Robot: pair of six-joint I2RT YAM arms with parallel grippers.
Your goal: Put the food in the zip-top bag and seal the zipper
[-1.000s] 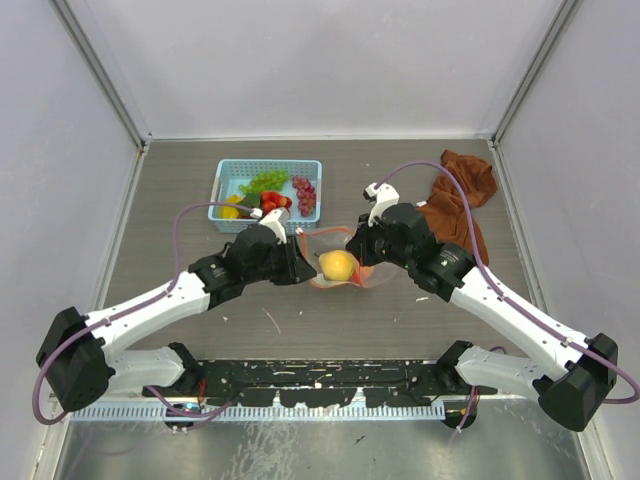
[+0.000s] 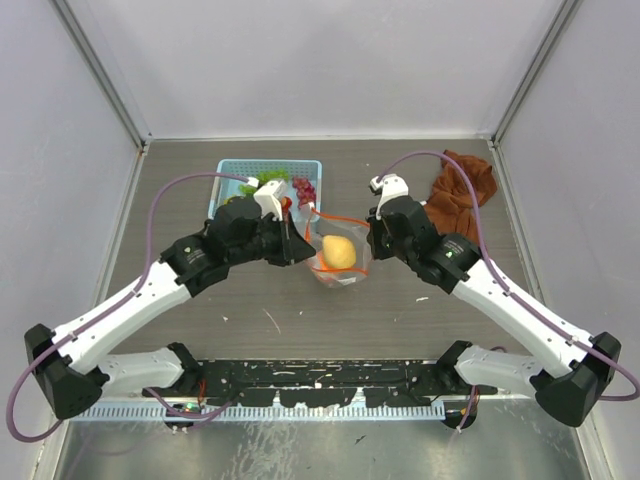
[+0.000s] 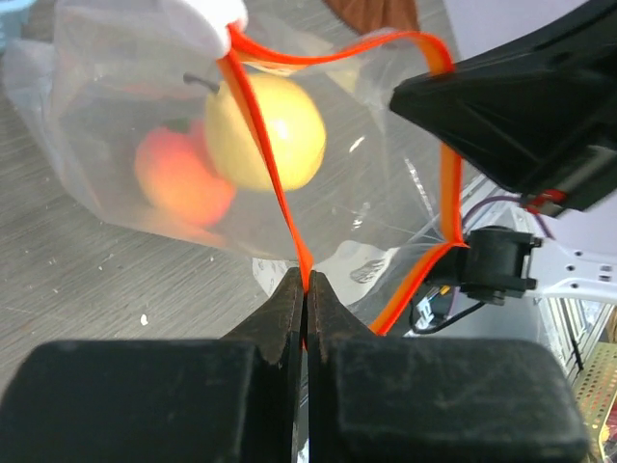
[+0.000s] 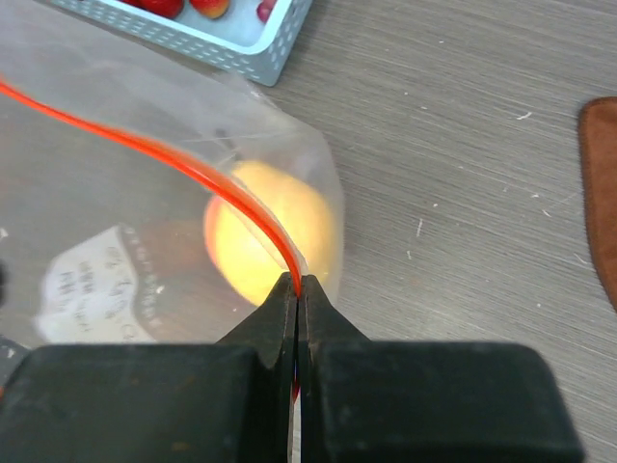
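Note:
The clear zip bag (image 2: 318, 228) with an orange rim hangs between my two grippers, its mouth spread open. A yellow pear (image 3: 265, 130) and a red-orange fruit (image 3: 178, 174) lie inside it. In the left wrist view my left gripper is shut on one side of the orange rim. My right gripper pinches the opposite side of that rim, as its own wrist view shows. From above, the pear covers most of the other fruit.
Behind the left arm stands a light blue basket (image 2: 316, 168) with grapes (image 2: 304, 188), greens and other produce. A brown cloth (image 2: 455, 205) is crumpled at the back right. Bare table lies in front of the bag.
Both grippers have risen with the bag's rim between them, the right one also shifting right. The bag is lifted and its mouth pulled wider, and the fruit inside has shifted.

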